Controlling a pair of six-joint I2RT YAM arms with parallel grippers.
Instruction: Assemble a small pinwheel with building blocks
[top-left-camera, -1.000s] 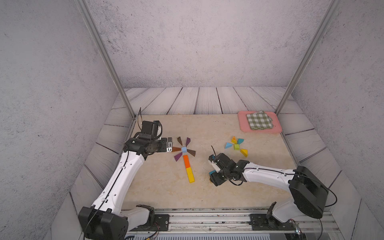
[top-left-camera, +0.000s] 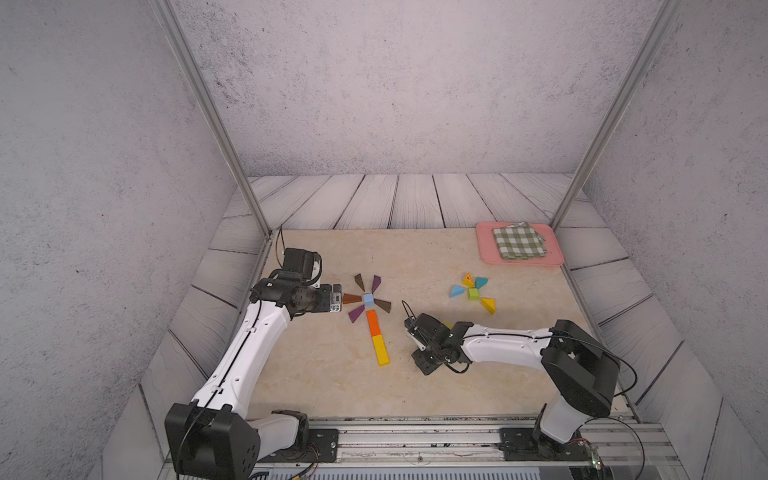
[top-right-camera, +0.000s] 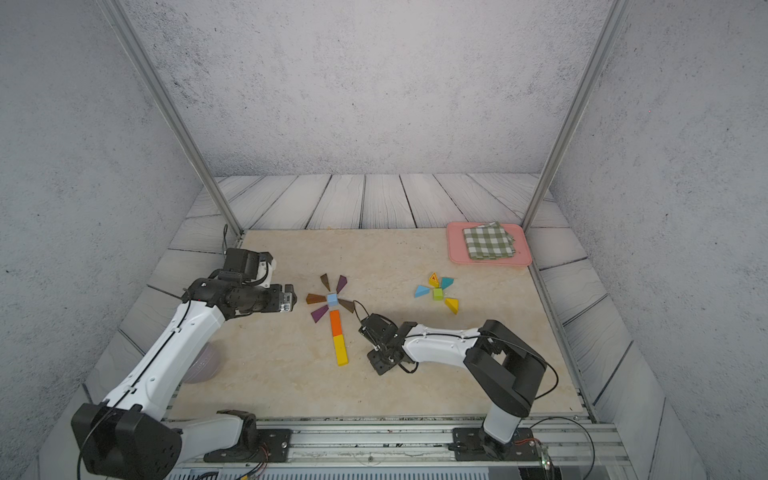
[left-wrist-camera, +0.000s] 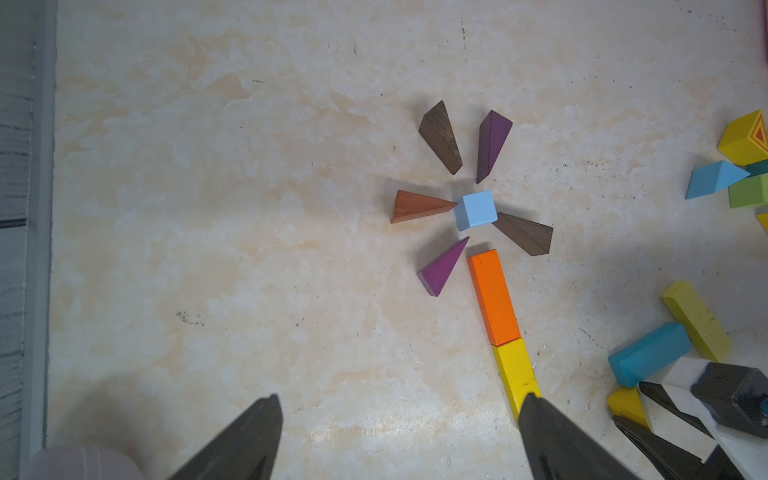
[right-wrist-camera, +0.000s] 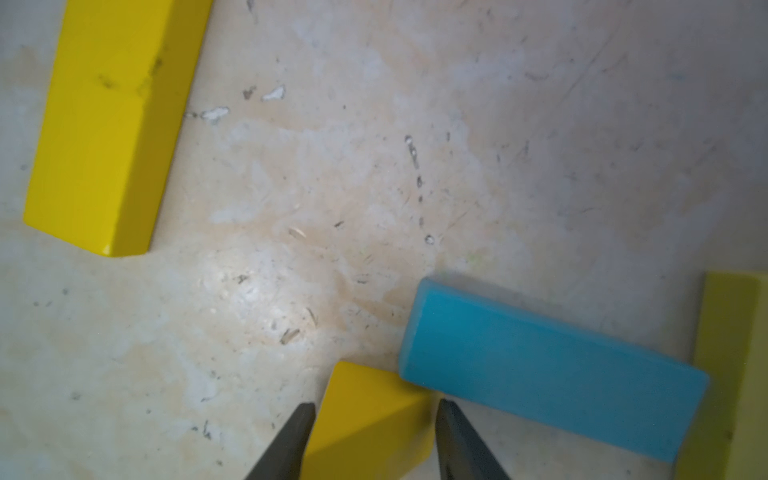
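On the left, a pinwheel of brown and purple wedges surrounds a light blue cube (left-wrist-camera: 478, 209); an orange block (left-wrist-camera: 495, 297) and a yellow block (left-wrist-camera: 516, 371) form a stem below it. High above the table, my left gripper stands open and empty. My right gripper is low over the table, its fingers on either side of a yellow block (right-wrist-camera: 360, 396); whether they grip it I cannot tell. A blue block (right-wrist-camera: 552, 364) lies against that block's corner, with a pale yellow block (right-wrist-camera: 724, 376) at its far end.
A second pinwheel around a green cube (top-left-camera: 473, 293) has blue, teal and yellow pieces. At the back right, a pink tray (top-left-camera: 485, 254) holds a checked cloth (top-left-camera: 519, 241). The leftmost table area is clear except for a pale pink round object near the front left.
My right gripper has moved left and now covers the loose blocks from above. The left arm drew back slightly. Both pinwheels look unchanged.
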